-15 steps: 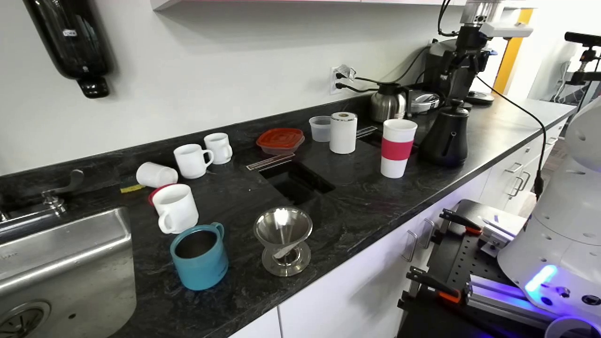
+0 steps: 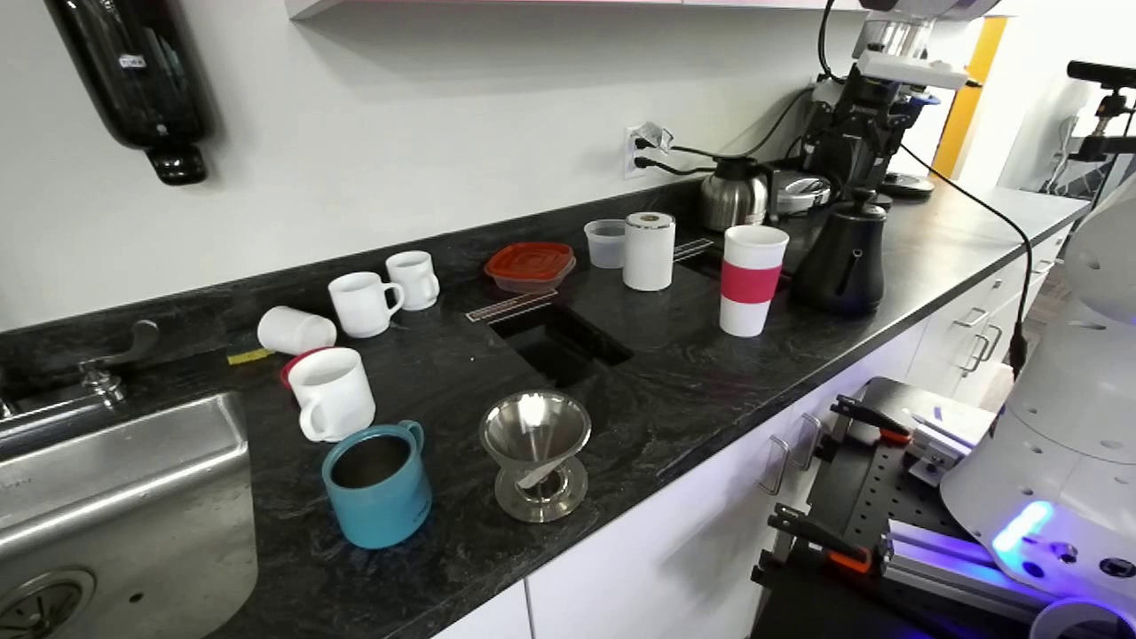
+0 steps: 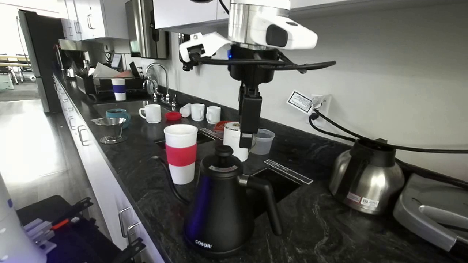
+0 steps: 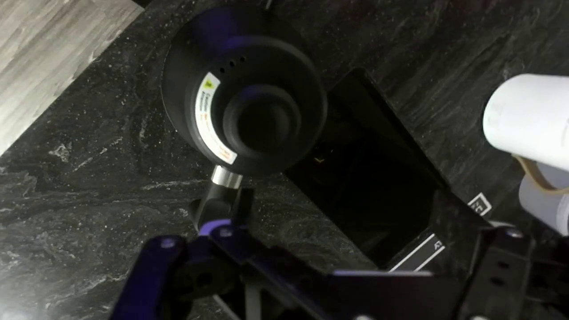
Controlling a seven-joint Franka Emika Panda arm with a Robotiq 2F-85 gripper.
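Observation:
A black gooseneck kettle (image 3: 219,210) stands upright on the dark counter, its lid knob (image 4: 261,120) and part of its handle (image 4: 217,197) showing in the wrist view. Above and behind it in exterior view 2 hangs my gripper (image 3: 246,139), pointing down. From the wrist, the gripper is open, its fingers wide apart with nothing held between them. The left finger (image 4: 242,210) overlaps the kettle handle in that view; whether they touch, I cannot tell. Much of the handle is hidden behind that finger.
Close to the kettle stand a white cup with a red band (image 2: 751,282), a white canister (image 2: 649,252) and a steel carafe (image 3: 367,175). Farther off are a metal dripper (image 2: 535,453), a teal mug (image 2: 378,490) and several white mugs. A dark recess (image 4: 373,181) opens beside the kettle.
In exterior view 1, my arm and gripper have shifted left and slightly down above the kettle. The kettle and the other counter objects have stayed in place.

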